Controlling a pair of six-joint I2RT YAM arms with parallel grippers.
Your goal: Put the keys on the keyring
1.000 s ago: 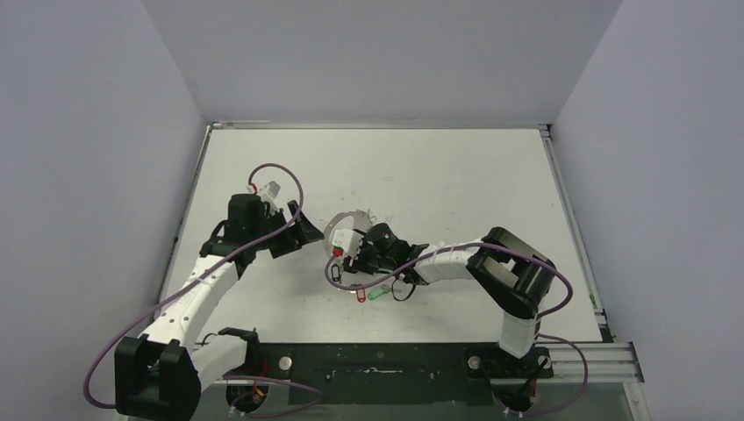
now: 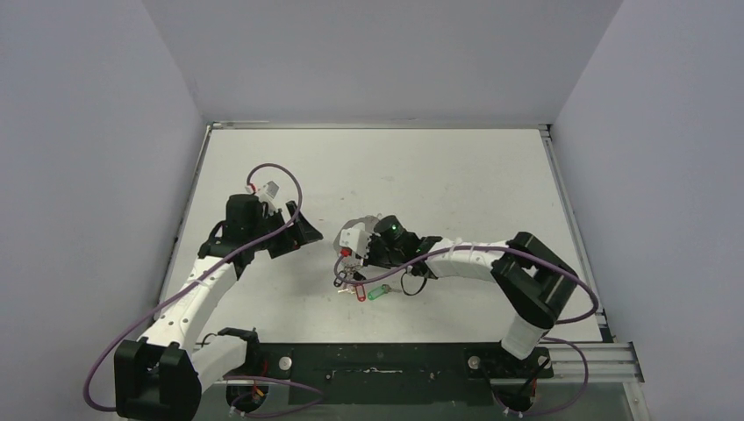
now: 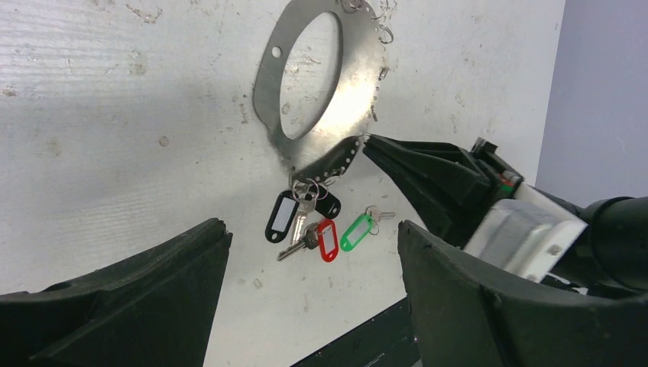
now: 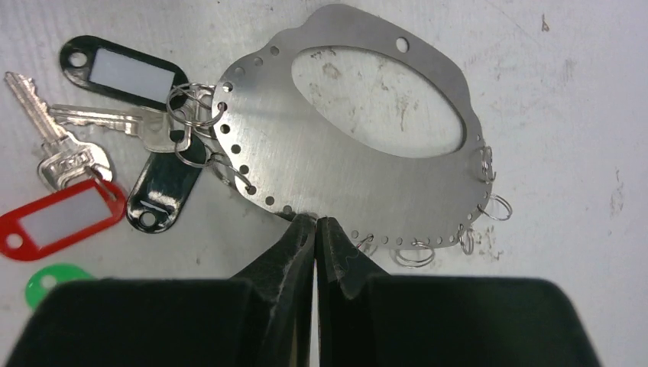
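Observation:
The flat metal keyring plate lies with an oval opening and several small rings along its rim. My right gripper is shut on the plate's lower edge. At the plate's left end, two black-tagged key sets hang by rings near the rim holes: a black tag with a white label, another black tag, and a silver key. A red tag with its key lies beside them, and a green tag lies apart. To the left of the plate, my left gripper stands open and empty.
The right arm reaches low over the plate, behind the green-tagged key. Bare white table spreads behind and to the right. A dark band runs along the front edge.
My right gripper has moved to the right and slightly toward the front, and the plate has shifted along with it. The left arm stays still; the green tag has not moved.

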